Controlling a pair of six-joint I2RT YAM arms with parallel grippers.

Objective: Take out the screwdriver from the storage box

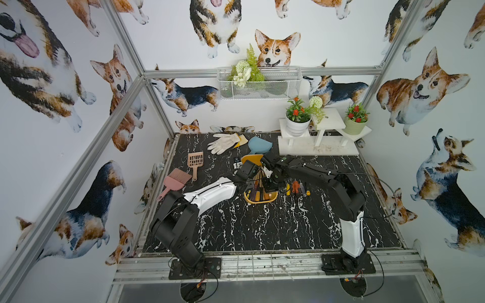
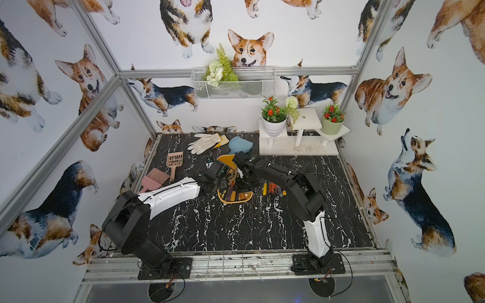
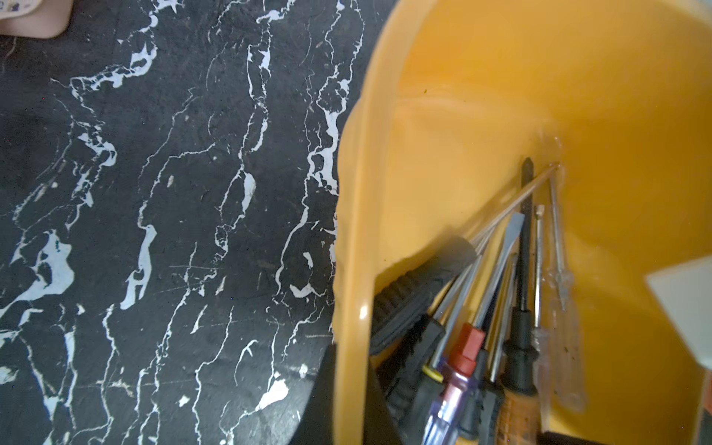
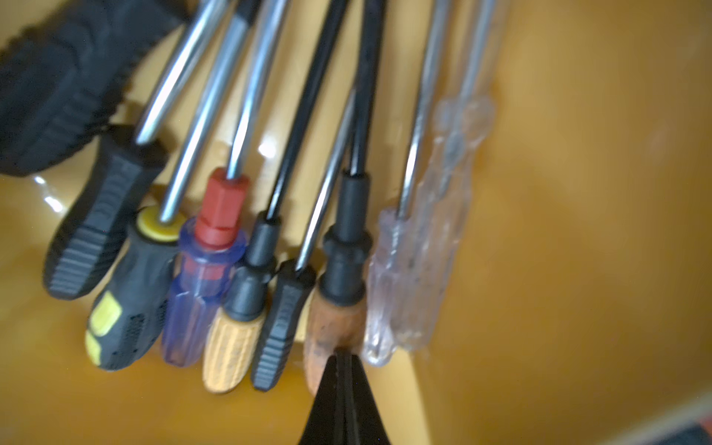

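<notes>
In the left wrist view my left gripper is shut on the left rim of the yellow storage box (image 3: 361,244), one dark finger on each side of the wall. Inside the box lie several screwdrivers side by side. The right wrist view shows a wooden-handled screwdriver (image 4: 335,326) and, right of it, two with clear handles, one of them the larger clear screwdriver (image 4: 436,259). My right gripper is shut with its tips together and nothing between them. They overlap the lower end of the wooden handle in view; whether they touch it I cannot tell.
Right of the box lie several small tools, among them red-handled pliers (image 1: 295,187). A blue dustpan (image 1: 259,145) and white gloves (image 1: 223,143) are behind it. A pink brush (image 1: 176,180) lies left. The front tabletop is clear.
</notes>
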